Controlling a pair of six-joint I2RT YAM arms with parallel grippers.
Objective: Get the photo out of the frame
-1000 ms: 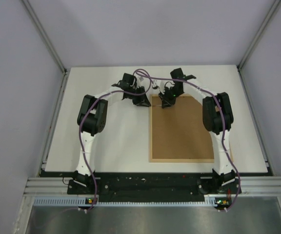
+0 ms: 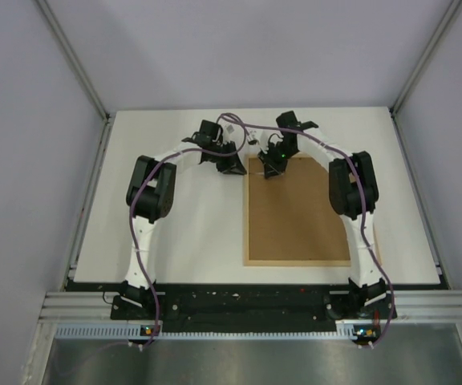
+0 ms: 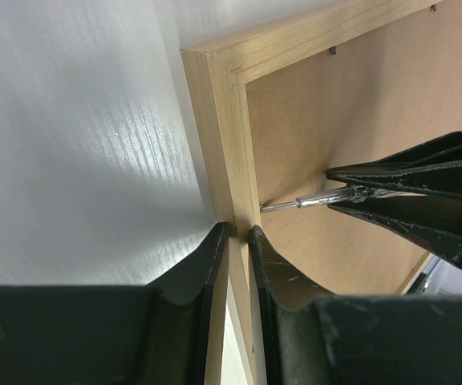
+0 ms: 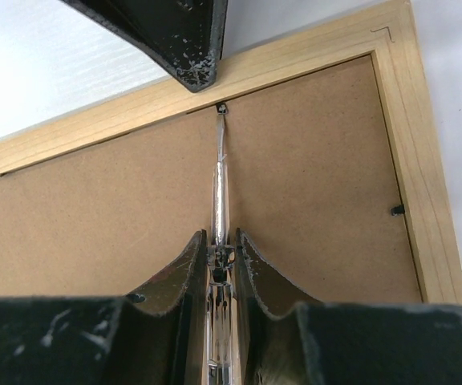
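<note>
The wooden picture frame (image 2: 246, 224) lies back side up on the table, its brown backing board (image 2: 295, 216) facing me; any photo is hidden beneath. My left gripper is shut on the frame's left rail near a corner. In the right wrist view my right gripper has its fingers close around a slim screwdriver (image 4: 220, 196) with a clear handle. The screwdriver's tip meets a small dark tab (image 4: 221, 107) at the rail's inner edge. From the left wrist view, the right fingers (image 3: 407, 172) straddle the tool above the board.
Another dark tab (image 4: 398, 210) sticks out from the adjoining rail, and more tabs (image 3: 333, 50) line that edge. White table (image 2: 191, 241) lies bare left of the frame. Both grippers work close together near one corner.
The frame has shifted very slightly to the left, and the right arm has moved a little the same way. My left gripper stays at the left rail.
</note>
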